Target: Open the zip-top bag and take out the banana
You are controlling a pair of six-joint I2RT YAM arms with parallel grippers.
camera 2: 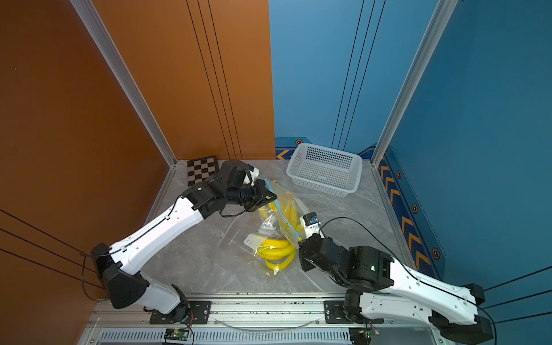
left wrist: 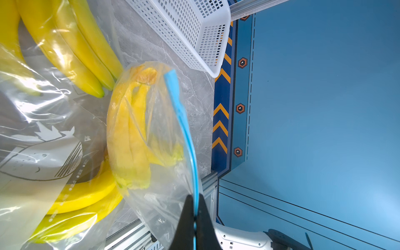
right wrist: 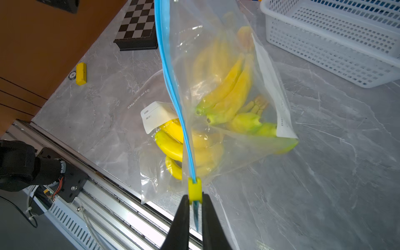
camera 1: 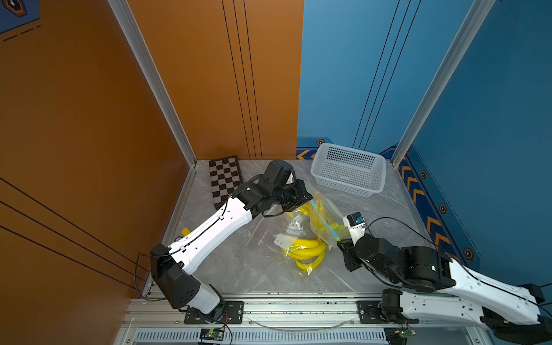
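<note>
A clear zip top bag (right wrist: 233, 143) with a blue zip strip (right wrist: 177, 108) is held up above the table. Yellow bananas (right wrist: 237, 98) show through its film. My left gripper is shut on the blue strip, which runs between its fingers. At the strip's near end sits a small yellow slider (right wrist: 195, 189). My right gripper is part open, its fingertips on either side of the slider's lower end and the strip's tail between its fingers. Whether they touch the slider, I cannot tell.
More bananas (camera 1: 307, 250) lie under clear film on the table beside the raised part. A white basket (camera 1: 349, 169) stands at the back right, a checkered board (camera 1: 224, 178) at the back left. Bare table (right wrist: 316, 187) lies to the right in the right wrist view.
</note>
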